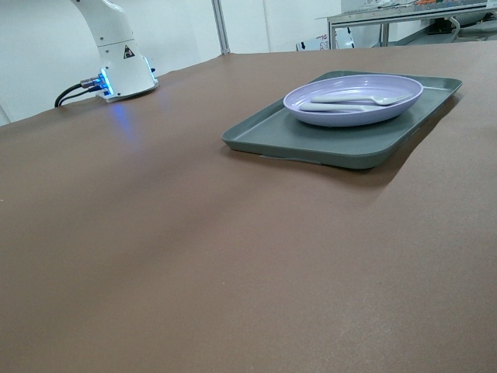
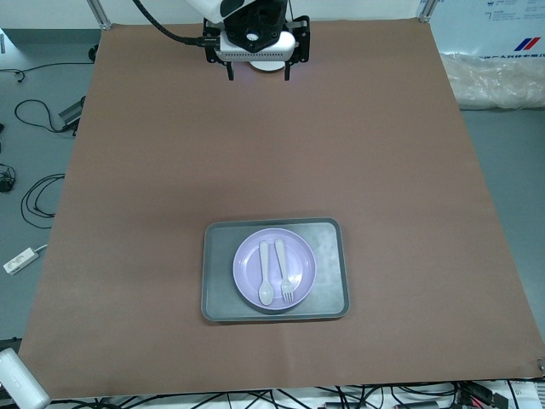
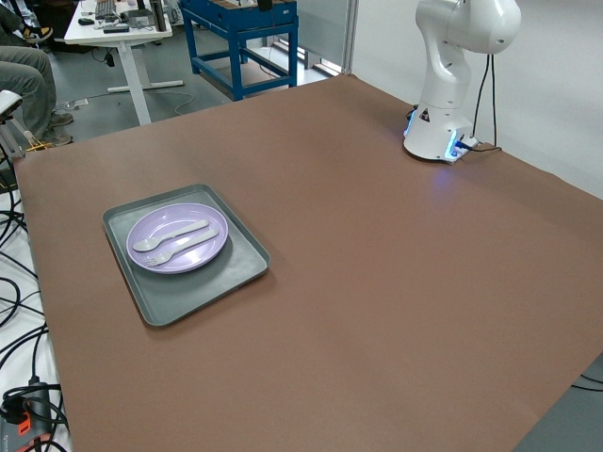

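A purple plate (image 2: pixel 274 301) sits on a grey-green tray (image 2: pixel 220 298) toward the front of the brown table. A white plastic spoon (image 2: pixel 265 290) and a white fork (image 2: pixel 284 273) lie side by side on the plate. My gripper (image 2: pixel 259 73) hangs at the far back of the table, at the top of the left view, well away from the tray. Whether its fingers are open or shut is unclear.
The brown table (image 2: pixel 170 153) is bare around the tray. The robot base (image 3: pixel 435 137) stands at the back edge. Cables (image 3: pixel 19 311) run along the front outside the table.
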